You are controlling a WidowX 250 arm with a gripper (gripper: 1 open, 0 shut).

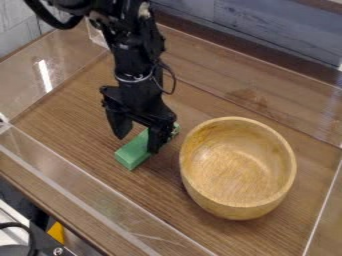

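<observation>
My black gripper (138, 130) hangs from the top of the camera view, its two fingers spread open above and at the upper part of a green block (134, 154). The block lies flat on the wooden table (80, 155), angled from lower left to upper right, and is partly hidden by the right finger. Whether the fingers touch it I cannot tell.
A large tan bowl (238, 180) stands just to the right of the block. Walls edge the table at the back and upper left. The table is clear to the left and at the back right.
</observation>
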